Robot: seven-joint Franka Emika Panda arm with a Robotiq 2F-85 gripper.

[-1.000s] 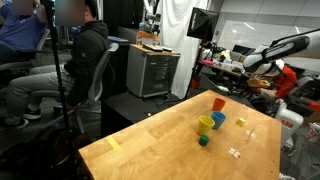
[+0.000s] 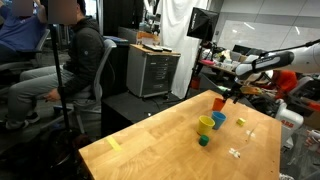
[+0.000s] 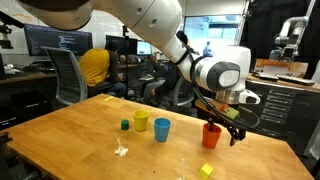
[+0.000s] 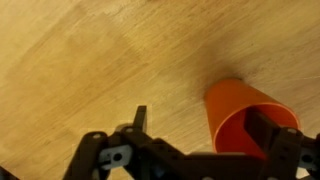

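Observation:
An orange-red cup (image 4: 226, 114) stands upright near the table's far end, and in the wrist view I look down into its mouth. My gripper is open above it. One finger (image 4: 139, 118) shows over bare wood outside the cup; the other overlaps the cup's opening. In exterior view 2 the gripper (image 3: 228, 128) is right at the cup (image 3: 211, 136), partly hiding its upper edge. From these frames I cannot tell whether a finger touches the rim.
A blue cup (image 3: 162, 130), a yellow cup (image 3: 140, 121) and a small green object (image 3: 125, 125) stand on the table. A yellow block (image 3: 207, 170) and a small white object (image 3: 121, 150) lie nearer. Bare wood fills the table's left part (image 3: 60, 135).
In exterior view 1 the arm has come lower and to the left; its gripper is now beside the orange-red cup, where before it hung higher and farther right. The cups look unmoved.

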